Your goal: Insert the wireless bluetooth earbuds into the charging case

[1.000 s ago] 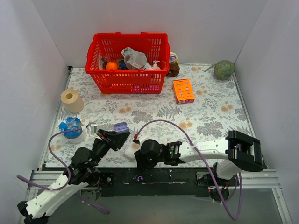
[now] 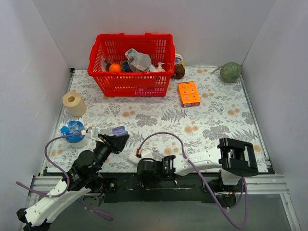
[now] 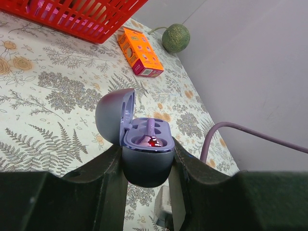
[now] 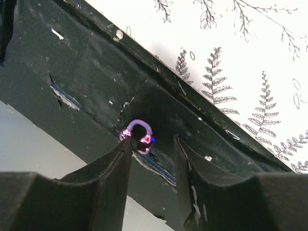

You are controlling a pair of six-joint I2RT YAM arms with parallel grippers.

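My left gripper is shut on the purple charging case [image 3: 147,166], held above the table with its lid flipped up to the left. One purple earbud [image 3: 150,127] with a red light shows in the case's tray. The other earbud [image 4: 138,134], a purple hook shape with small lit spots, lies on the black strip at the table's front edge. My right gripper stands open, pointing down over that earbud, which appears between its fingers but nearer the left one. Whether it touches a finger I cannot tell. In the top view the right arm hides this earbud.
A red basket [image 2: 130,85] of goods stands at the back, with an orange box [image 2: 189,93] to its right. A paper roll [image 2: 74,103] and a blue-lined bin [image 2: 73,131] stand left. The table's centre is clear.
My right arm has shifted left and toward the front edge, its gripper now over the black strip. The left gripper and case moved slightly left.
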